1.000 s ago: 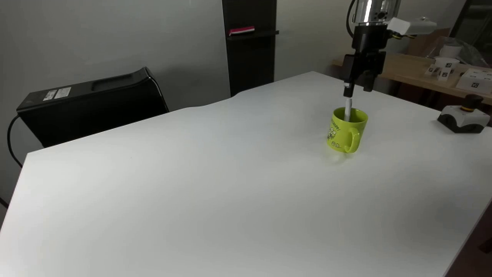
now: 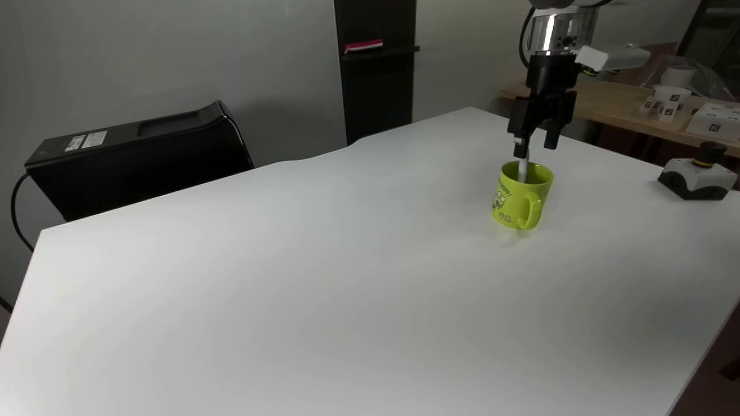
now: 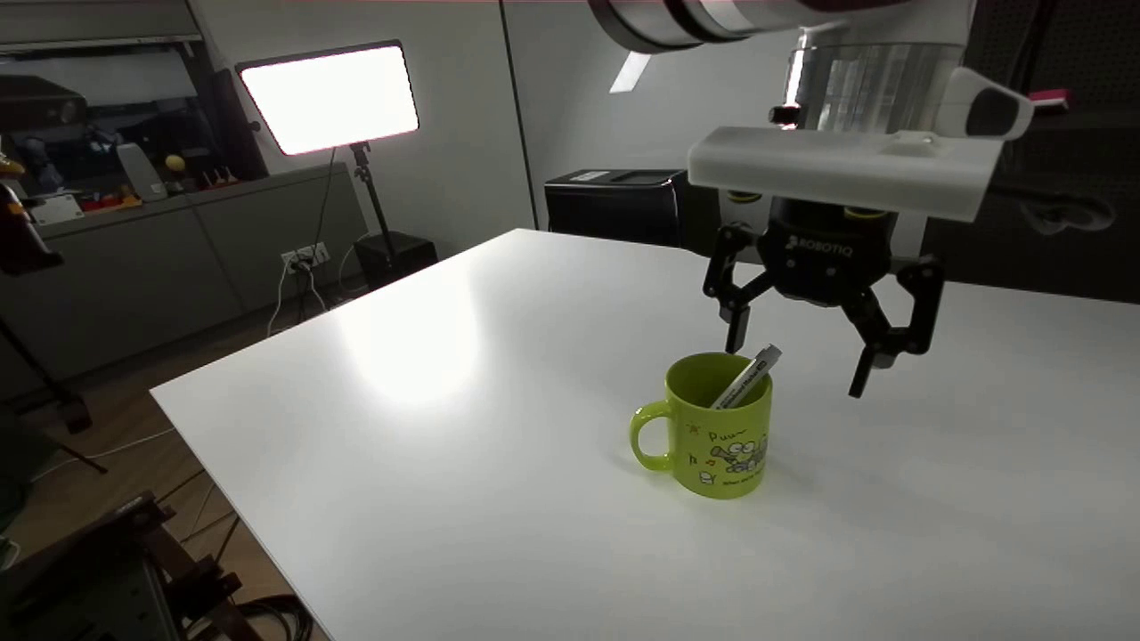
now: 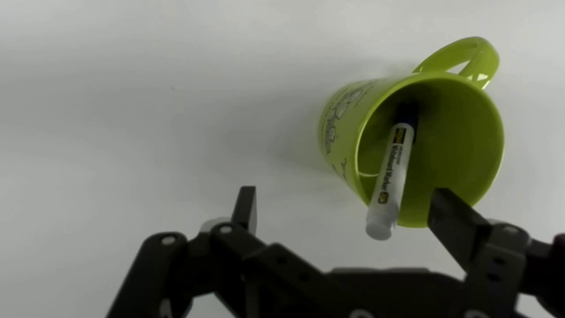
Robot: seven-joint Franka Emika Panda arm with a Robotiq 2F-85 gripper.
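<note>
A lime-green mug (image 3: 718, 454) stands upright on the white table, its cartoon print facing the second exterior view. Leaning inside it is a white whiteboard marker (image 4: 392, 169), dark cap down in the mug, pale end sticking out past the rim. My gripper (image 3: 796, 369) hangs above and beside the mug, wide open with nothing held. In the wrist view the mug (image 4: 450, 153) fills the upper right, and the marker's free end lies between the two fingers, nearer the right fingertip (image 4: 453, 217). The first exterior view has the gripper (image 2: 535, 149) just over the mug's far side.
Most of the white table (image 2: 277, 291) is bare. A grey-and-black button box (image 2: 697, 173) sits at its right edge. A black bin-like case (image 2: 139, 152) stands behind the table, and a lit panel lamp (image 3: 331, 96) beyond it.
My gripper has come down slightly toward the mug and the marker's end. Mug and marker stay where they were.
</note>
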